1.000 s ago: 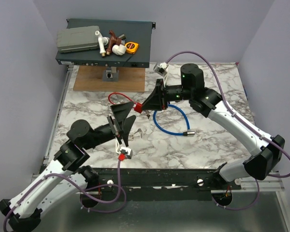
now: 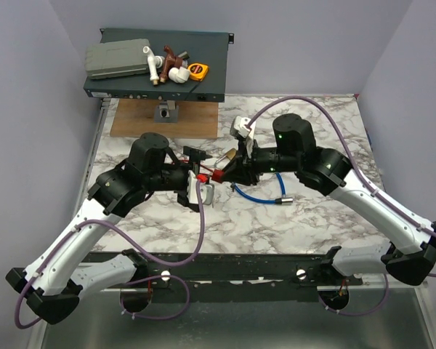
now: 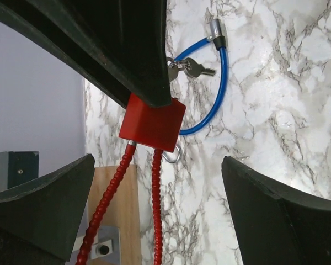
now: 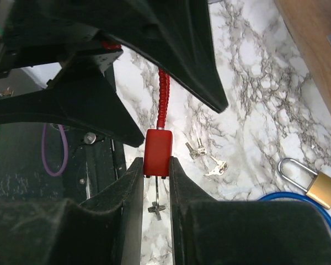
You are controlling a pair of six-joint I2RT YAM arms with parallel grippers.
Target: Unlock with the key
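A red rectangular block (image 4: 158, 149) with a thin metal piece below and red beaded cords (image 3: 157, 204) is held by my right gripper, shut on it. My left gripper is open around the cords, its fingers wide apart beside the block. In the right wrist view a brass padlock (image 4: 324, 189) with raised shackle lies on the marble, near small keys (image 4: 216, 167).
A blue cable lock (image 2: 258, 198) lies on the marble counter (image 2: 334, 123). A wooden board (image 2: 131, 116) and a dark shelf (image 2: 116, 36) with faucets, a tape measure and a grey case stand at the back.
My left gripper has moved up and inward to the red block and cords. My right gripper, still on the block, has shifted slightly, tilting and coming a little toward the front.
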